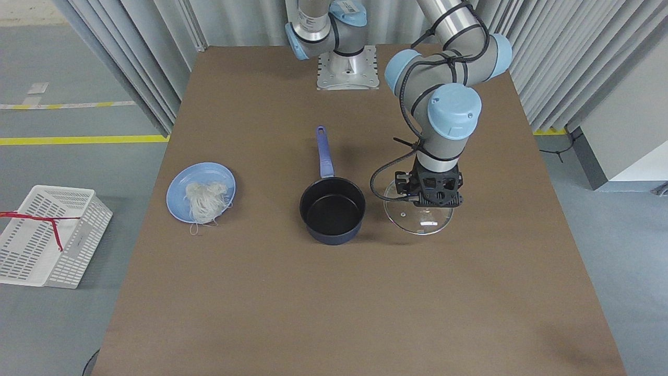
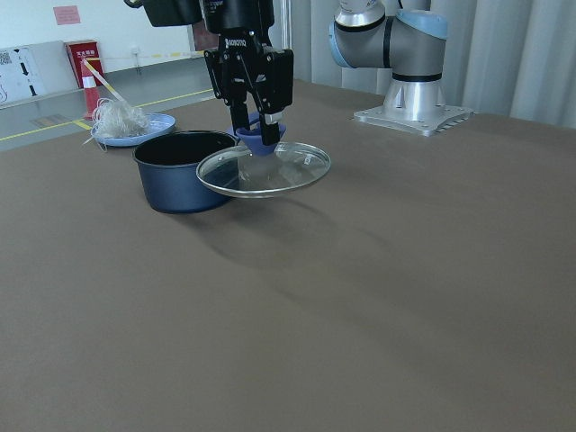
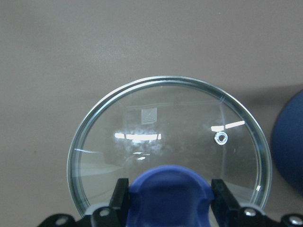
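My gripper is shut on the blue knob of a glass lid. The lid is held in the air above the brown table, just right of a dark blue pot in the front view. The pot's purple handle points to the back; the pot is uncovered, with a dark interior. In the wrist view a blue edge of the pot shows at the right.
A blue plate with white noodle-like strands lies at the left. A white basket is on the floor beside the table. The front and right of the tabletop are clear. The base of my arm stands at the back.
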